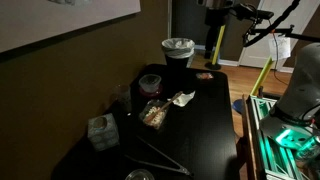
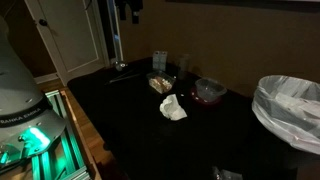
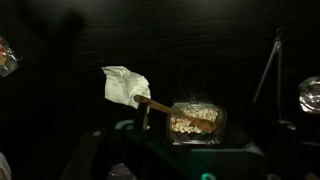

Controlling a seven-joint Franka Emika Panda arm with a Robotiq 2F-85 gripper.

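Observation:
My gripper hangs high above the black table, its dark fingers apart on either side of the wrist view with only tabletop things seen below between them. Beneath it sits a clear container of pale, chunky pieces. A wooden spoon rests across that container, its handle reaching toward a crumpled white cloth or paper. Metal tongs lie to the right, and a shiny round bowl or lid is at the right edge.
At the table's far end stands a bin with a white liner. A covered bowl, a clear cup and a pale box-like holder line the wall side. A small colourful packet lies apart. Much of the near tabletop is bare.

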